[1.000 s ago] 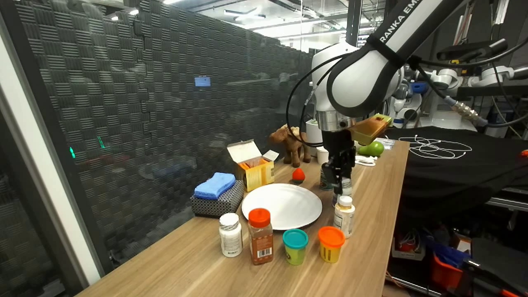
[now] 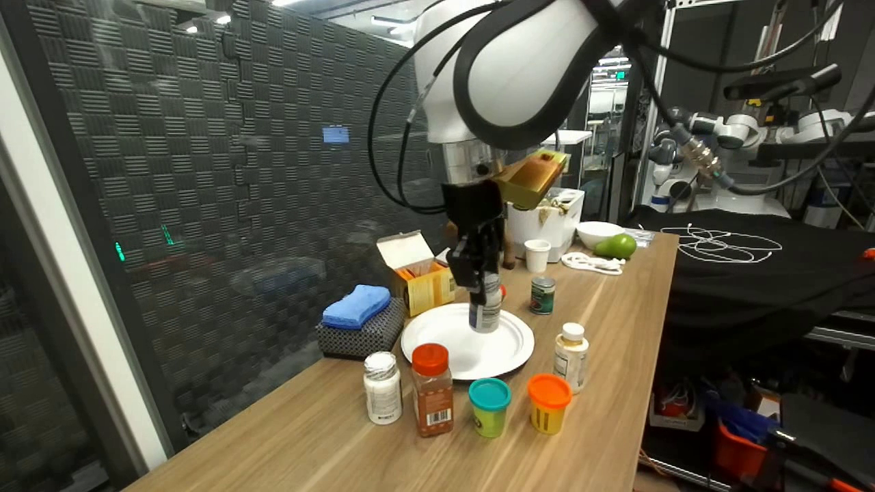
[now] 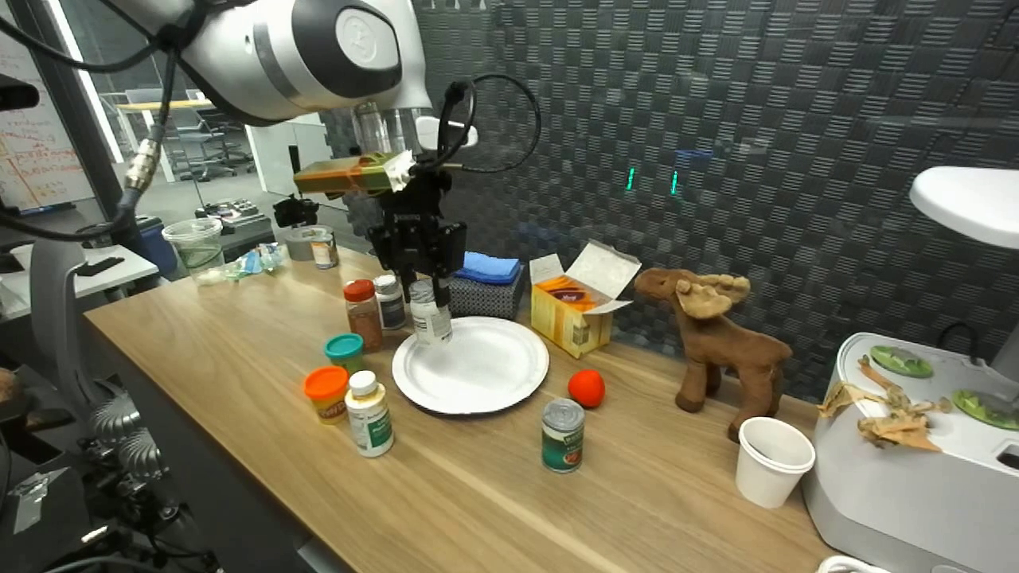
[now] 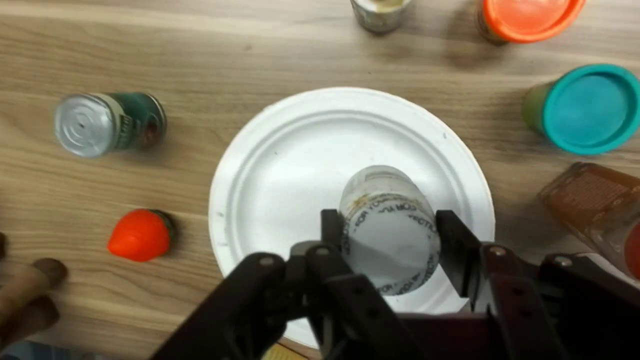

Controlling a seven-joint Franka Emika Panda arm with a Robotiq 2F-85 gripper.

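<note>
A white bottle with printed lettering is held between the fingers of my gripper, which is shut on it. In exterior view 1 the bottle hangs upright from the gripper over the white plate. The second exterior view has the held bottle in front of the plate's left part. Seen from the wrist, bare plate spreads around it. Whether the bottle's base touches the plate I cannot tell.
Close to the plate stand a white-capped bottle, an orange-lidded tub, a teal-lidded tub, a red-lidded spice jar and another white bottle. A green can and red strawberry-like object sit on the other side.
With the bottle in its grip, my gripper has moved from the table's right side, behind the white-capped bottle, leftward to over the plate in exterior view 1. The other objects stayed put.
</note>
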